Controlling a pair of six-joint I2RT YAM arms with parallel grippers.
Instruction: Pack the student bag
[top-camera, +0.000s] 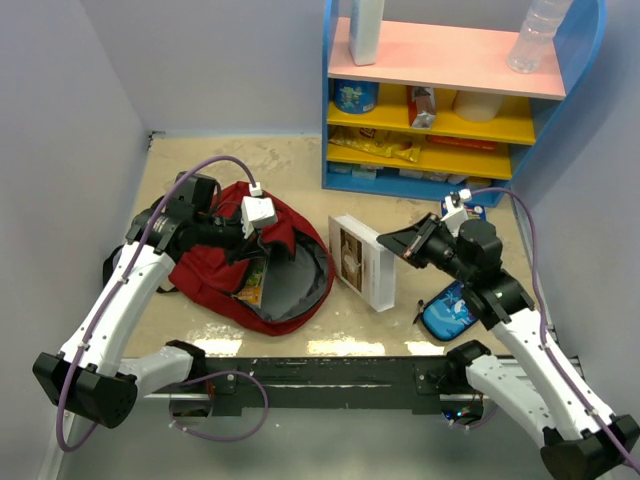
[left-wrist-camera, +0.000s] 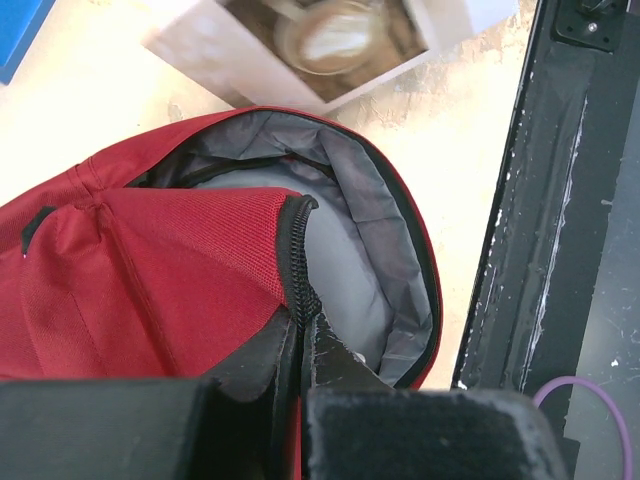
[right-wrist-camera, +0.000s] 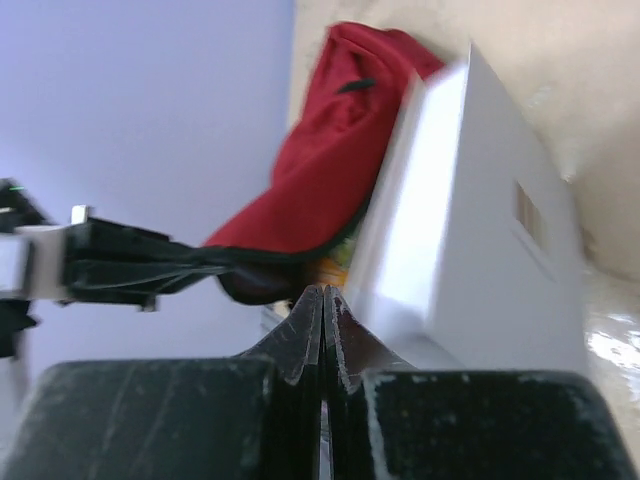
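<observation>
The red bag (top-camera: 210, 270) lies on its side at the left, its grey inside showing through the mouth. My left gripper is shut on the black zipper edge of the bag's flap (left-wrist-camera: 195, 245). A colourful item (top-camera: 252, 283) shows inside the bag. A thick white book (top-camera: 365, 262) with a brown cover picture stands tilted just right of the opening. My right gripper (top-camera: 385, 240) is shut at the book's upper edge, but it does not hold the book. In the right wrist view the fingertips meet the near end of the book (right-wrist-camera: 510, 240); the exact contact is hidden.
A blue zipped pouch (top-camera: 450, 312) lies under the right arm, with a blue booklet (top-camera: 480, 211) behind it. The blue shelf unit (top-camera: 350, 183) with snacks and bottles fills the back. Bare table (top-camera: 345, 330) shows in front of the book.
</observation>
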